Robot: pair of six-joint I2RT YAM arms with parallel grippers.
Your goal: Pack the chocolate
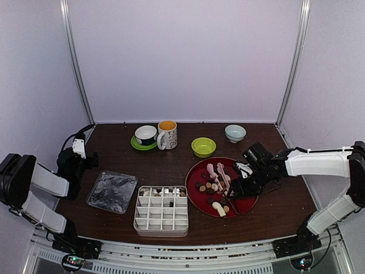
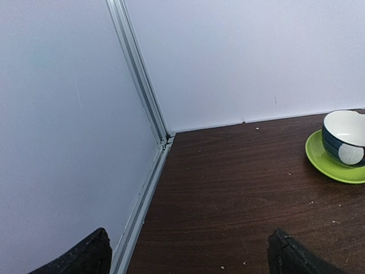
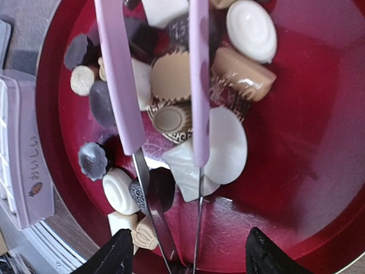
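Assorted chocolates crowd the red plate (image 1: pixel 248 200), with pink-tipped metal tongs (image 3: pixel 120 74) lying across them. My right gripper is low over the plate, open around the metal end of the tongs, its fingers apart on either side. The white compartment box (image 1: pixel 161 222) stands left of the plate, some chocolates in its back row; its side also shows in the right wrist view. My left gripper stands open and empty at the left of the table, facing bare wood.
A clear plastic lid (image 1: pixel 111 191) lies left of the box. Along the back are a bowl on a green saucer (image 1: pixel 141 145), a mug (image 1: pixel 167 137), a green bowl (image 1: pixel 203 147) and a pale blue bowl (image 1: pixel 235 132). The left back corner is clear.
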